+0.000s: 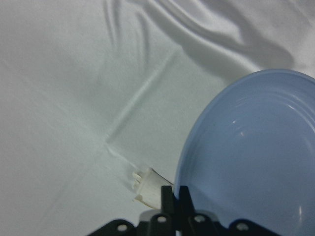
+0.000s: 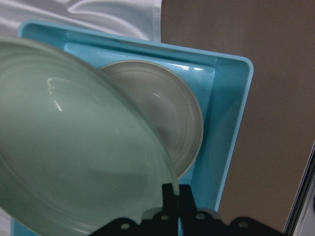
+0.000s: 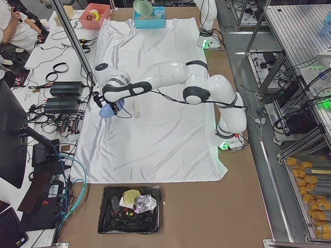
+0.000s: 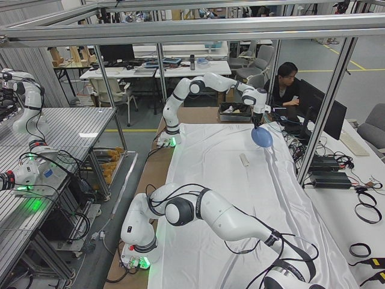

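Note:
My left gripper is shut on the rim of a blue plate (image 1: 251, 152), held over the white cloth (image 1: 74, 98); a small cream packet (image 1: 151, 189) lies under it, also visible in the camera left view (image 3: 136, 109). My right gripper is shut on the rim of a pale green plate (image 2: 74, 137), above a light blue tray (image 2: 229, 108) at the cloth's far end. A grey dish (image 2: 167, 108) sits in that tray, partly hidden by the green plate.
A black tray (image 3: 108, 222) with mixed items stands on the brown board beyond the cloth. A red bin (image 3: 94, 23) sits at the top left. Monitors and cables line one side, a metal rack the other. The middle of the cloth is clear but for the small cream packet.

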